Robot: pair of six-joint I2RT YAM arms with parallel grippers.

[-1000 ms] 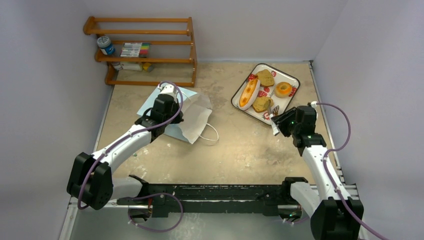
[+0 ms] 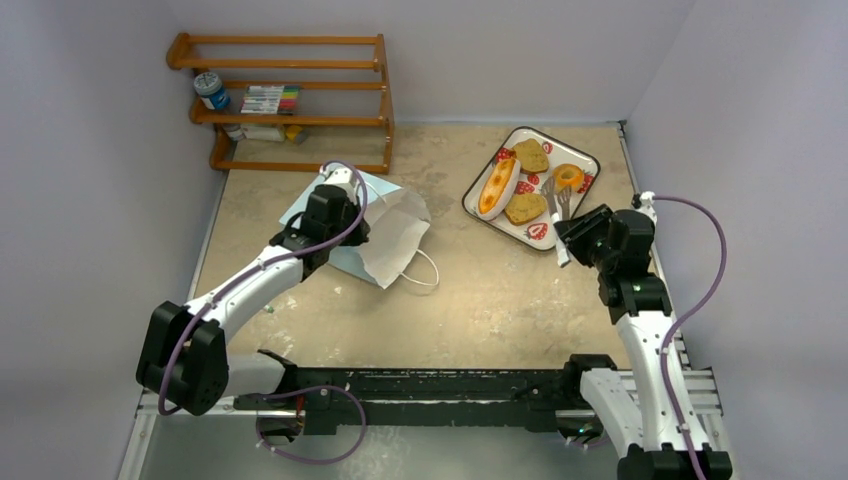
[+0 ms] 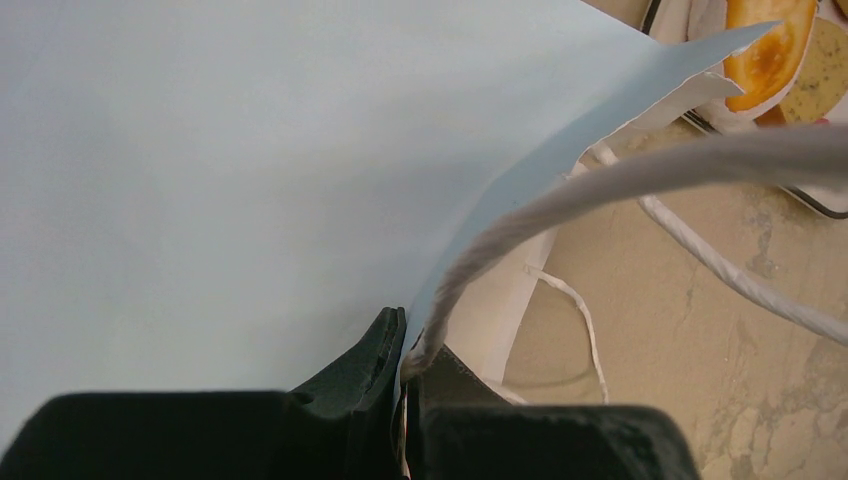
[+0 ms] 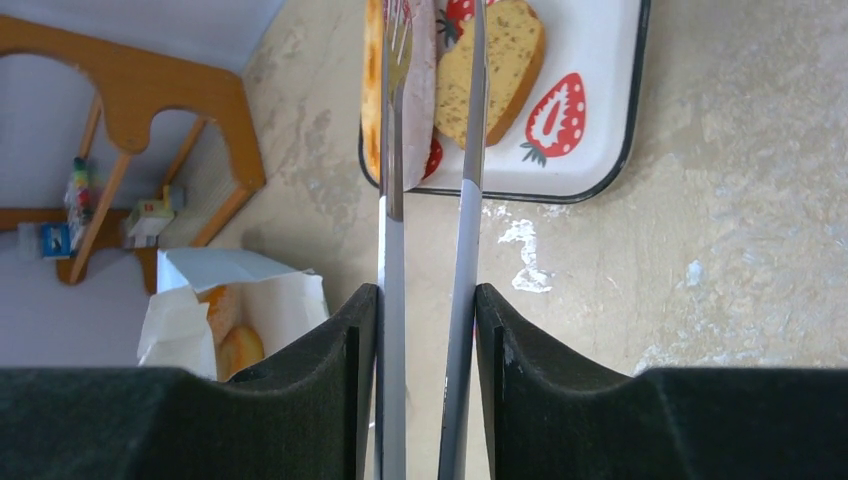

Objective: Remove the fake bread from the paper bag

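Note:
My left gripper is shut on the edge of the pale blue paper bag (image 2: 348, 262), at the base of its twisted handle. The bag lies tilted, its mouth toward the right. Inside it, in the right wrist view, are a round orange-brown bread (image 4: 240, 350) and another bread piece (image 4: 222, 308) behind. My right gripper holds metal serving tongs (image 4: 392, 260) by their white handles, the two arms spread apart. Their tips reach over the tray (image 2: 508, 236), close to the orange ring bread (image 2: 568, 177).
Also on the tray are a hot-dog bun (image 2: 497, 188) and two bread slices, one (image 2: 526, 208) nearer, one (image 2: 531, 155) farther. A wooden rack (image 2: 285, 122) stands behind the bag. Bare table separates bag and tray.
The right gripper has moved right and slightly up the view, and the tongs' arms have spread over the tray. The left gripper and bag have shifted slightly right. Tray breads stay put.

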